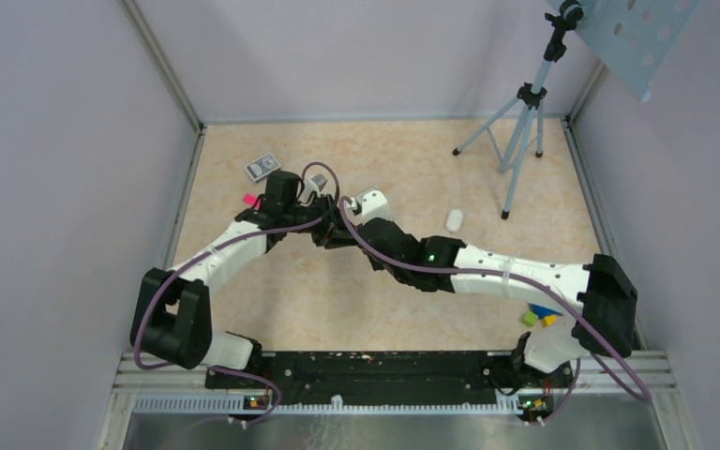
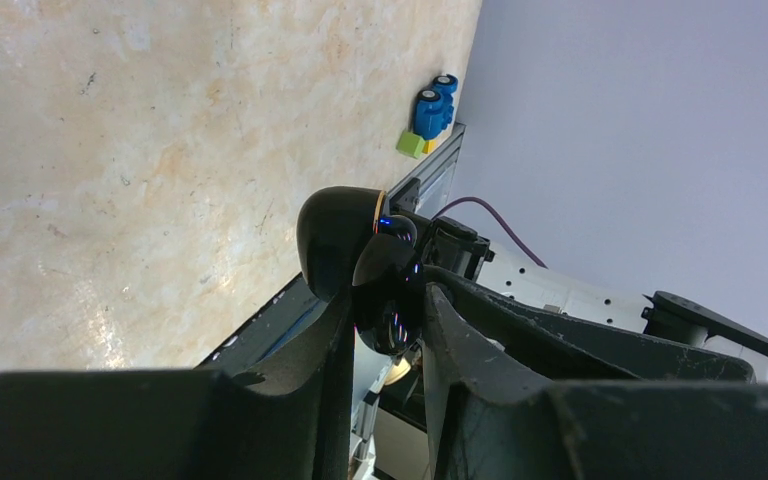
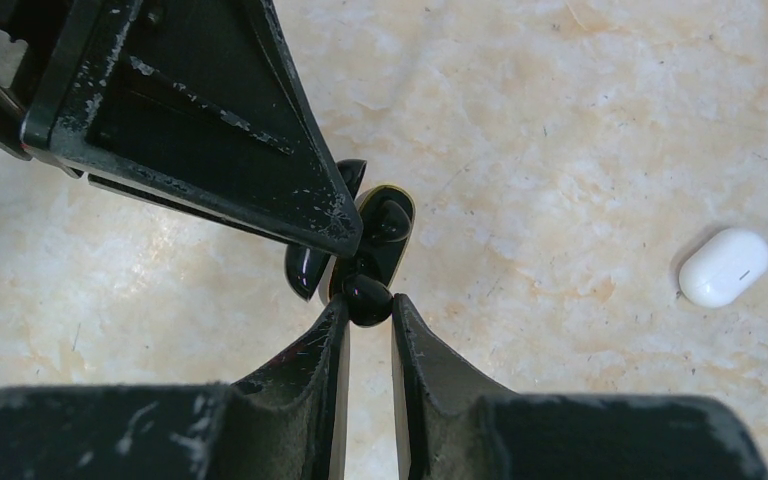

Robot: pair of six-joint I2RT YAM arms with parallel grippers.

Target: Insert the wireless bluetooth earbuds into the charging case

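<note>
A black charging case (image 3: 380,250) with its lid open is held in the air by my left gripper, shut on it, near the middle of the workspace in the top view. My right gripper is shut on a small glossy black earbud (image 3: 365,298) at the lower end of the case's cavity; whether it is seated I cannot tell. Another dark rounded piece (image 3: 388,220) shows in the upper part of the case. The two grippers are close together, partly hiding each other in the top view.
A white oval case (image 3: 723,266) lies right of the grippers. Blue toy (image 2: 430,115) and coloured blocks (image 2: 410,142) sit at the front right. A tripod (image 1: 523,141) stands at the back right; small boxes (image 1: 262,167) lie back left. The front middle table is clear.
</note>
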